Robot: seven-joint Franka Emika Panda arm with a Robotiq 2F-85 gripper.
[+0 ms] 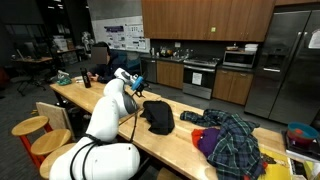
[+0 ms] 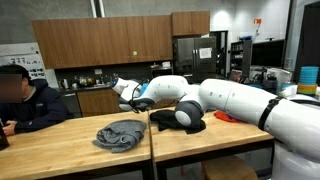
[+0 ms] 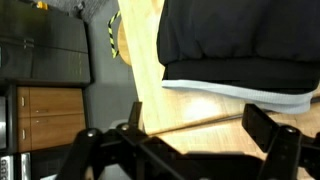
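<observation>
A folded black cloth (image 3: 240, 40) with a pale edge band lies on the wooden table in the wrist view. My gripper is open above the table, its fingers wide apart and nothing between them; the cloth's pale edge lies beyond the fingertips. From the first exterior view, the black cloth (image 1: 158, 117) rests to the right of the arm, while the gripper (image 1: 140, 85) shows small near the table's far part. A grey crumpled cloth (image 2: 120, 135) lies on the table in the second exterior view, with the black cloth (image 2: 178, 120) behind the arm.
Plaid dark cloth (image 1: 235, 145) and a red cloth (image 1: 196, 137) are heaped on the table's right. Wooden stools (image 1: 30, 127) stand along the left edge. A person (image 2: 30, 105) sits at the left in the second exterior view. Bare table (image 2: 50, 145) surrounds the grey cloth.
</observation>
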